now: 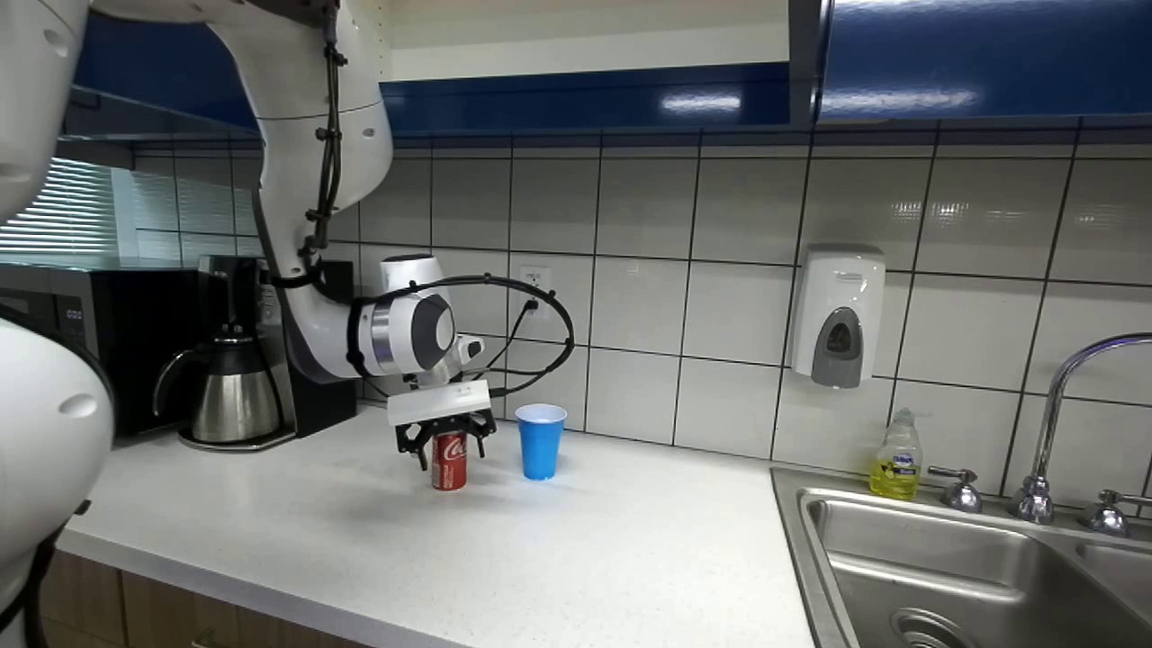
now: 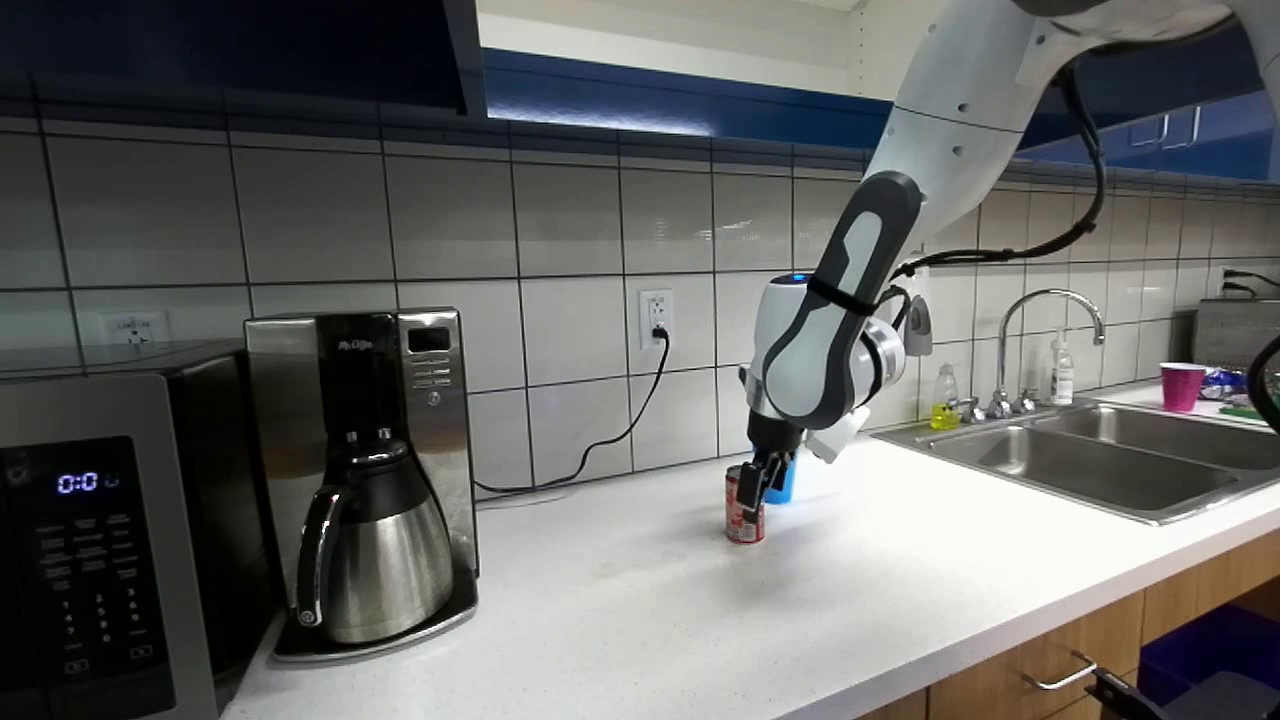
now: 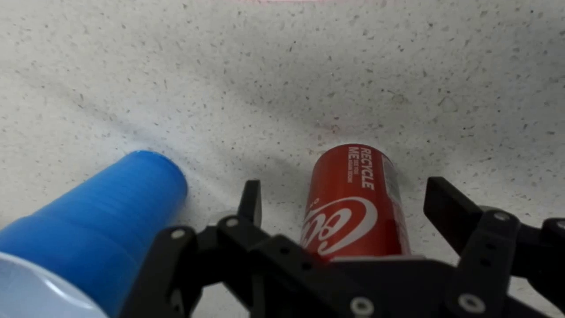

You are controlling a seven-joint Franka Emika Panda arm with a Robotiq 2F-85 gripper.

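Note:
A red soda can (image 1: 449,466) stands upright on the counter, its white lettering facing me in the wrist view. My gripper is open, with one finger (image 3: 251,204) on each side of the can and a visible gap to both. The can's upper end (image 3: 360,233) is partly hidden behind the gripper body. Beside it, a blue cup (image 1: 541,443) stands upright near the wall, outside the fingers; in the second exterior view the arm and can partly cover the cup (image 2: 782,484).
A coffee maker (image 2: 384,516) and a microwave (image 2: 90,540) stand left of the arm. To the right lies the sink (image 1: 950,562), with a soap bottle (image 1: 897,459) behind it. Bare counter (image 1: 637,551) stretches in front of and right of the cup.

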